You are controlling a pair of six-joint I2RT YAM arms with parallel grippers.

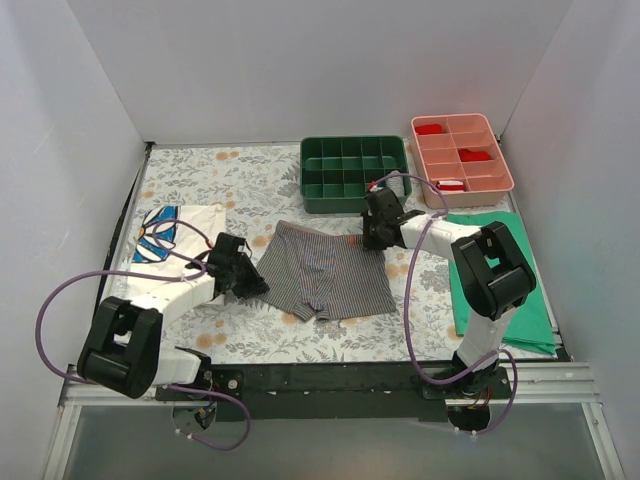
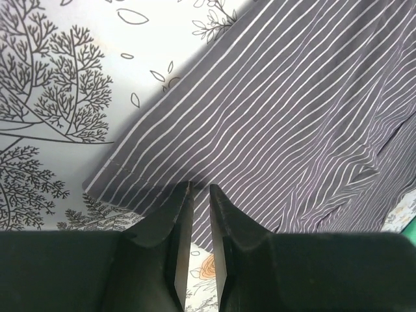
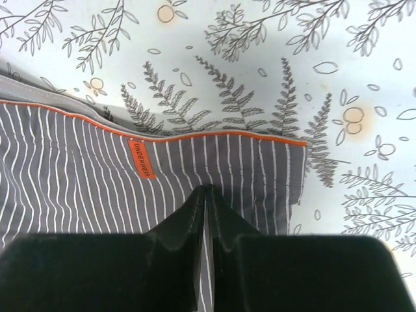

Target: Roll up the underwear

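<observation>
The grey striped underwear (image 1: 325,265) lies spread on the patterned tabletop, wrinkled in its middle. My left gripper (image 1: 264,285) is down at its left edge. In the left wrist view the left gripper has its fingers close together with a narrow gap, tips on the cloth near a corner; whether cloth is pinched cannot be told. At the upper right my right gripper (image 1: 370,243) is low over the orange-trimmed waistband (image 3: 224,134). Its fingers (image 3: 190,218) are nearly together above the striped fabric, which lies flat, with an orange label (image 3: 141,158) nearby.
Behind the underwear stands a dark green divided box (image 1: 340,139), with a rolled grey item (image 1: 396,185) in it. A pink divided box (image 1: 467,122) holds red items. Green cloth (image 1: 495,265) lies on the right, white cloth (image 1: 165,255) on the left. Tabletop in front is free.
</observation>
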